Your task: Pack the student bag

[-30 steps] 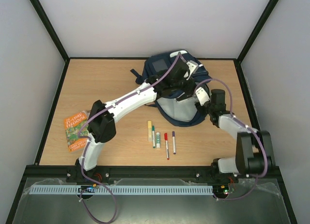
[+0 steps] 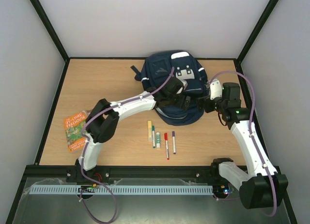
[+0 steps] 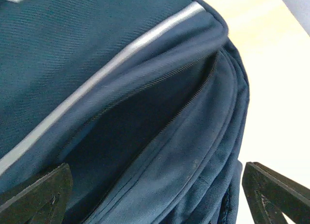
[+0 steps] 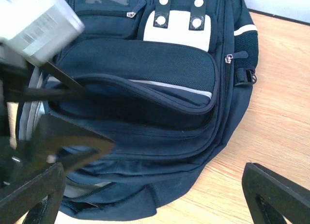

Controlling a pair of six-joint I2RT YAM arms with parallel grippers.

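Observation:
A navy backpack (image 2: 164, 69) lies at the back of the table, its front compartment a dark slit in the left wrist view (image 3: 145, 127). My left gripper (image 2: 184, 102) hovers open over its lower middle. My right gripper (image 2: 203, 104) stands open at the bag's right side. Below the bag lie a yellow glue tube (image 2: 149, 131), a teal pen (image 2: 153, 136), a glue stick (image 2: 158, 140), a red marker (image 2: 166, 146) and a purple marker (image 2: 174, 142). An orange workbook (image 2: 75, 131) lies at the left.
The bare wooden table (image 2: 97, 78) is clear at the back left and along the front. Dark frame rails edge it, with pale walls around.
Both arms have shifted; my left gripper moved down, my right one up and toward the front. The bag's pale inner lining, exposed earlier, is now mostly covered by navy fabric.

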